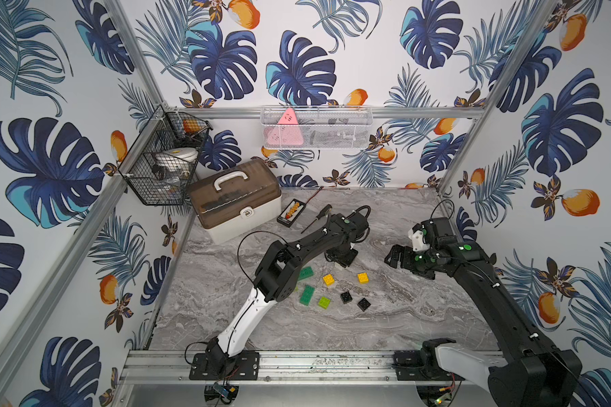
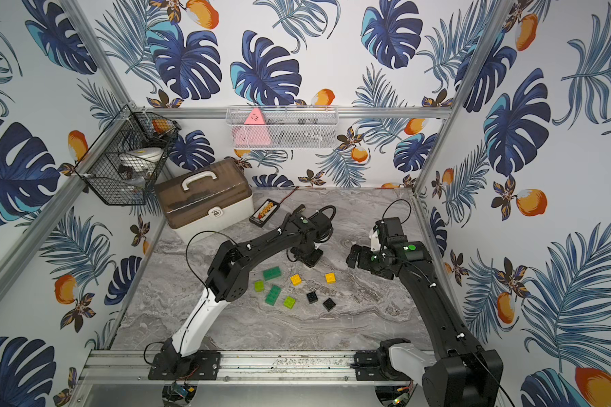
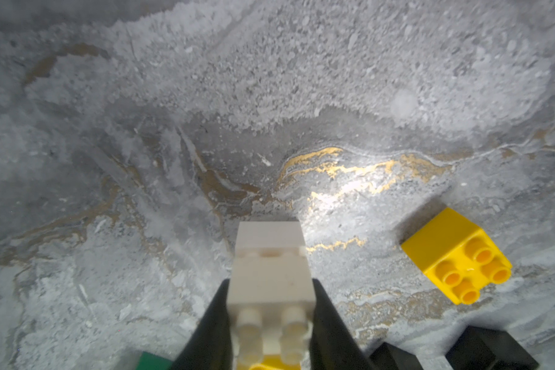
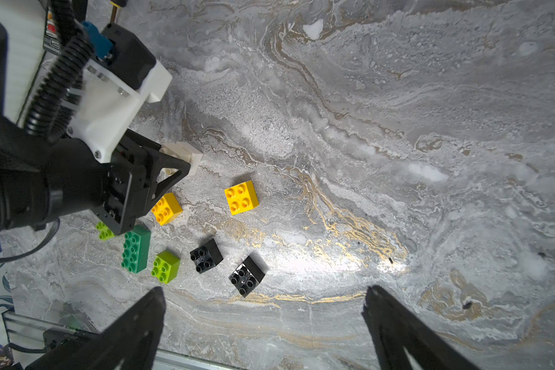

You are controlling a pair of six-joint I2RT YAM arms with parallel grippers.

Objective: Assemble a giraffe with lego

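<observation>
White studded brickwork (image 3: 270, 277), seemingly two white bricks one on the other, stands between the fingertips of my left gripper. One finger (image 3: 217, 311) lies close along each side; whether they press on it cannot be made out. Its white side also shows in the right wrist view, just beyond the left fingers (image 4: 177, 169). Two yellow bricks (image 2: 330, 277), two black bricks (image 2: 329, 304), two dark green bricks (image 2: 273, 294) and two light green bricks (image 2: 289, 302) lie apart on the table. Wide open and empty, my right gripper hangs to the right of them.
A brown-lidded toolbox (image 1: 236, 196) and a small black tray (image 1: 292, 211) with orange pieces occupy the back left, with a screwdriver (image 1: 317, 218) nearby. Wire baskets (image 1: 317, 129) hang at the back. Marble tabletop (image 1: 393, 322) is bare at front right.
</observation>
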